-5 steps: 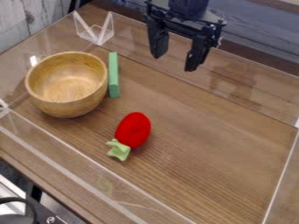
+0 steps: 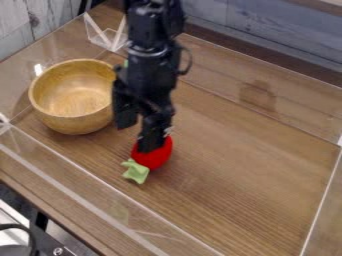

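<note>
The black gripper (image 2: 150, 128) hangs low over the table's front middle, its fingers reaching down around or just above a red rounded object (image 2: 152, 154) with a small green leafy part (image 2: 135, 172) at its front left. The gripper is open; whether the fingers touch the red object is unclear. The arm comes from the back and covers part of the scene behind it.
A tan bowl (image 2: 71, 92) sits at the left, close to the gripper. A white wire-like item (image 2: 106, 30) is at the back left, and a green strip is mostly hidden behind the arm. The right of the wooden table (image 2: 254, 150) is clear.
The arm has come forward and down from the back of the table to the red object, now covering most of the green strip. The red object and bowl look unmoved.
</note>
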